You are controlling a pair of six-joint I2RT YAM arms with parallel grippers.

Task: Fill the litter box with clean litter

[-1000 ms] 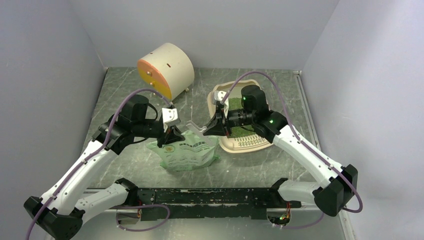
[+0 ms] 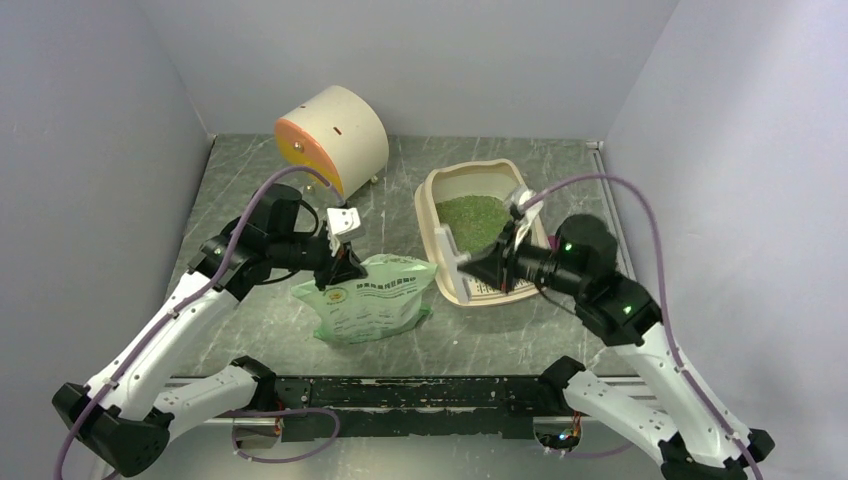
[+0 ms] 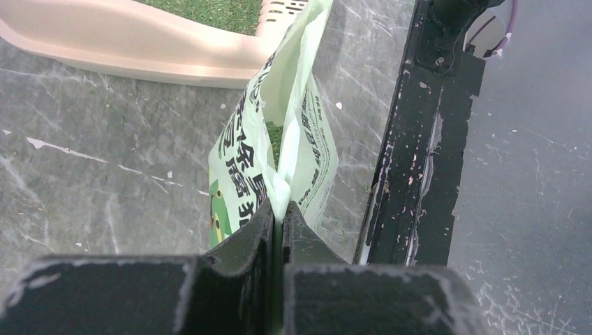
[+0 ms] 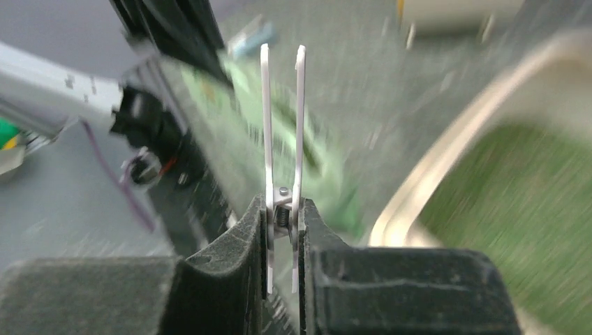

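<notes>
The green-white litter bag [image 2: 365,305] stands on the floor, its top edge pinched shut in my left gripper; green granules show through its gap. My right gripper is shut on a white bag clip, held over the near left part of the cream litter box [image 2: 428,205], which holds green litter [image 2: 465,215] and stands right of the bag. The right wrist view is blurred.
A cream cylinder [image 2: 350,135] with an orange front stands at the back left. Grey walls close in the sides and back. Bare floor shows left of the bag and at the front right.
My right gripper and clip have moved right, away from the bag and over the litter box. The left gripper, still on the bag, has shifted slightly upward.
</notes>
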